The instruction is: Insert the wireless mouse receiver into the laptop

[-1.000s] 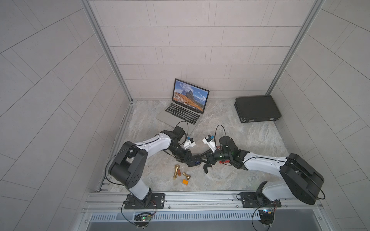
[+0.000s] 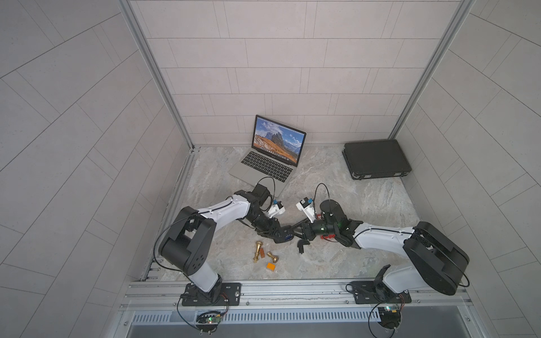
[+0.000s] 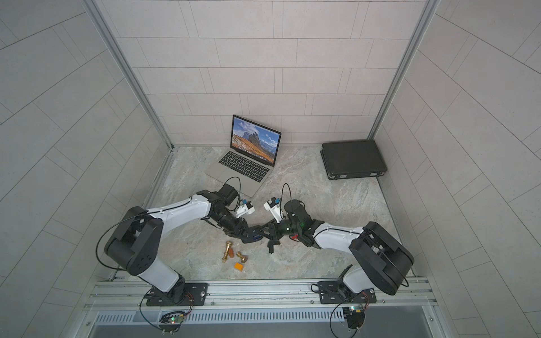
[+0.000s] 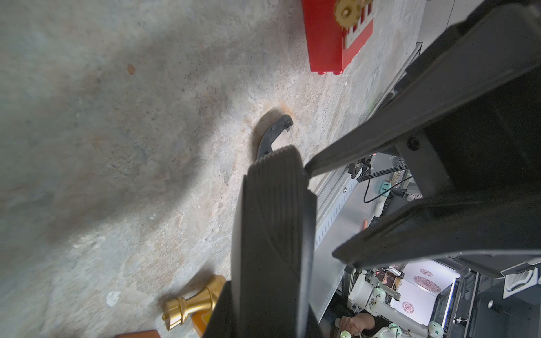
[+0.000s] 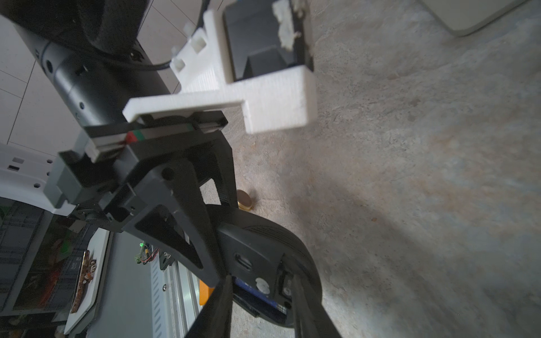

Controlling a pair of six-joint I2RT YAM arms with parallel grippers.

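Note:
A dark wireless mouse [image 5: 265, 253] hangs between my grippers low at the table's middle, its underside, with an opened compartment, facing the right wrist camera. My right gripper [image 2: 298, 231] is shut on it. My left gripper [image 2: 273, 229] is at the mouse's other end; whether it grips is unclear. I cannot make out the receiver. The silver laptop [image 2: 262, 168] stands open behind both arms.
A black case [image 2: 376, 159] lies at back right. Near the front are gold pieces [image 2: 258, 250], an orange block [image 2: 270, 266] and a small dark part [image 4: 273, 133]. A red block [image 4: 324, 39] is beside the right gripper.
The right arm's elbow has shifted slightly inward. The grippers and mouse look almost unchanged.

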